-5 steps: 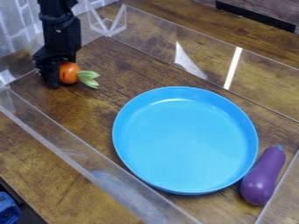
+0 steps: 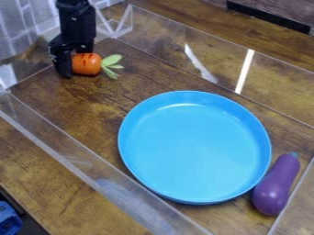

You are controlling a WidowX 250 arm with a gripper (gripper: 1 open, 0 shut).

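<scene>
My black gripper [image 2: 72,57] reaches down at the upper left, just inside the clear tray wall, right at an orange carrot [image 2: 87,64] with pale green leaves [image 2: 110,66]. The carrot lies on the wooden floor against the gripper's right side; the fingertips are partly hidden, dark against the background.
A large blue plate [image 2: 194,145] fills the right middle. A purple eggplant [image 2: 276,184] lies at the lower right beside it. Clear walls border the wooden area, and the floor left of the plate is bare.
My gripper has moved right and toward the back, and the carrot has shifted a little to the back and to the right.
</scene>
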